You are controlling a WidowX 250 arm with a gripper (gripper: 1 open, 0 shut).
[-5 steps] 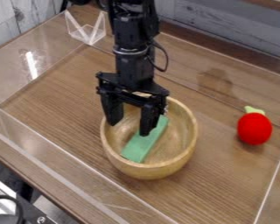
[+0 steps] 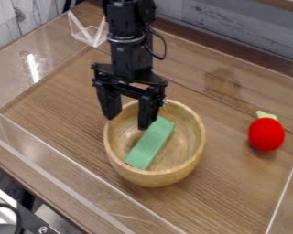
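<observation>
A black gripper [image 2: 128, 108] hangs over the back-left part of a light wooden bowl [image 2: 186, 161], its two fingers apart and open. A green block [image 2: 150, 143] lies tilted in the bowl, to the right of and below the gripper, with nothing visible between the fingers.
A red round object [image 2: 266, 135] with a pale green tip rests on the wooden table [image 2: 58, 128] at the right. The table is clear to the left and behind, except for a transparent container at the back left. A black cable lies at the lower left corner.
The gripper has moved a little up and to the left, away from the green block. The bowl and block look unchanged.
</observation>
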